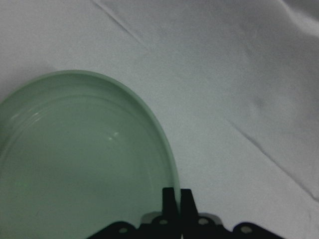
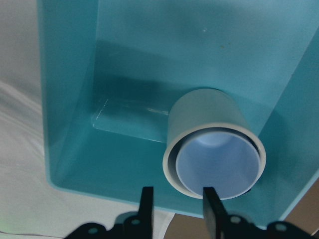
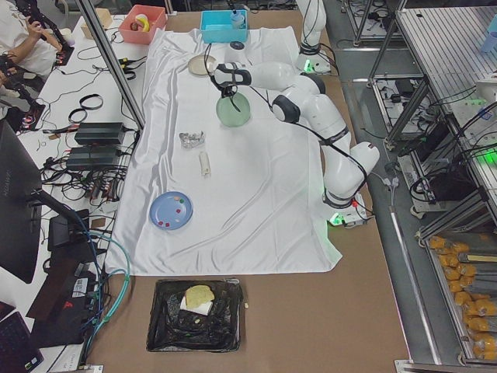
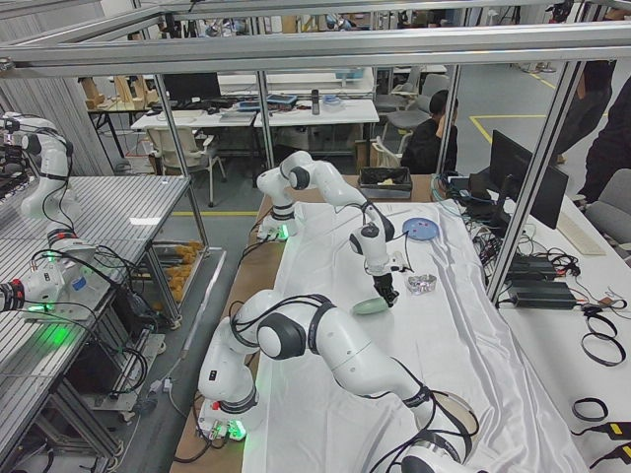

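A green plate (image 3: 233, 113) (image 1: 75, 149) is held at its rim by my left gripper (image 4: 386, 296), which is shut on it above the white cloth. My right gripper is open over the near wall of a turquoise bin (image 2: 124, 59) (image 3: 210, 35), nothing between its fingers. Inside the bin a cylindrical cup (image 2: 194, 112) holds a pale blue inner cup (image 2: 217, 164). A blue plate (image 3: 171, 202) with small coloured pieces lies toward the cloth's left, below a crinkled clear object (image 3: 192, 140) and a thin pale item (image 3: 205, 165).
A beige plate (image 3: 196, 68) lies near the bin. A black tray (image 3: 163, 318) with yellow and white items stands beyond the cloth. The middle and right of the cloth (image 3: 256, 217) are fairly clear. Monitors and electronics line the left side.
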